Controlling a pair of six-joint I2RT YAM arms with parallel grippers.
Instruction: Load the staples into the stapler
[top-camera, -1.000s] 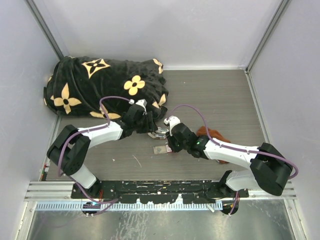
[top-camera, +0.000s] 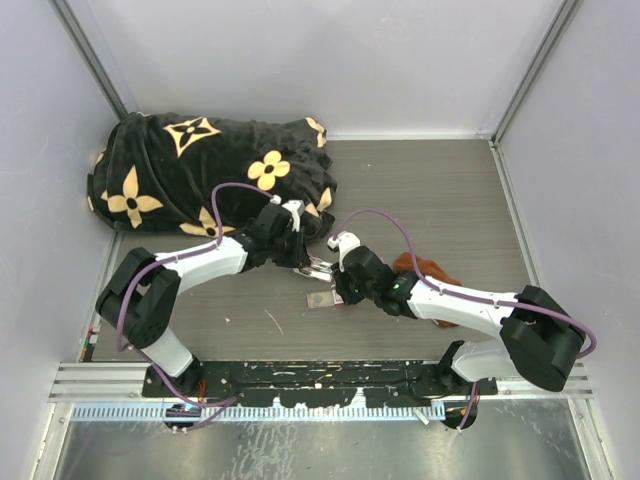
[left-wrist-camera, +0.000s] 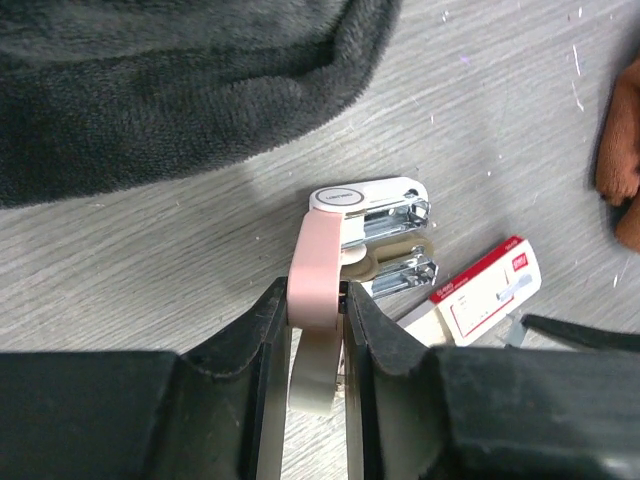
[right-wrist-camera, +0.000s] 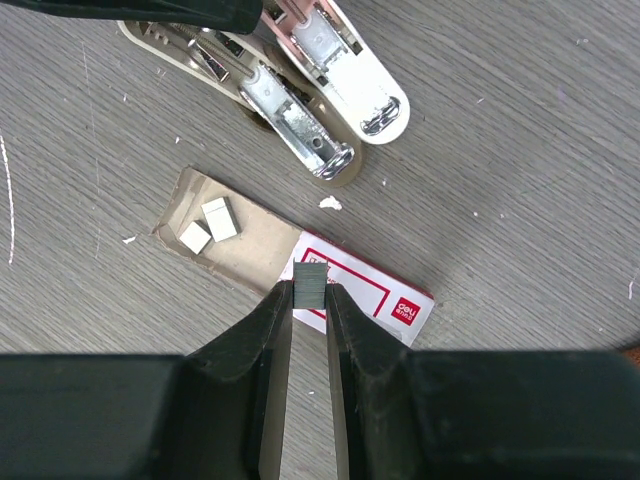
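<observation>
A pink and white stapler and a tan one lie side by side, their metal parts showing. My left gripper is shut on the pink and white stapler's pink part. In the right wrist view, the ends of the staplers are toward the top, and a dark left finger (right-wrist-camera: 200, 10) crosses over the tan one. My right gripper has a small grey block of staples (right-wrist-camera: 310, 285) between its fingertips, above the red-and-white staple box (right-wrist-camera: 375, 288). Two small staple blocks (right-wrist-camera: 222, 218) lie in the box's open cardboard tray (right-wrist-camera: 255, 240).
A dark flowered blanket (top-camera: 215, 170) fills the back left, near the left gripper. Brown cloth (top-camera: 430, 270) lies partly behind the right arm. Bare table (top-camera: 430, 190) stretches across the back right.
My left gripper and the pink and white stapler have shifted slightly toward the front and right. The right arm looks unmoved.
</observation>
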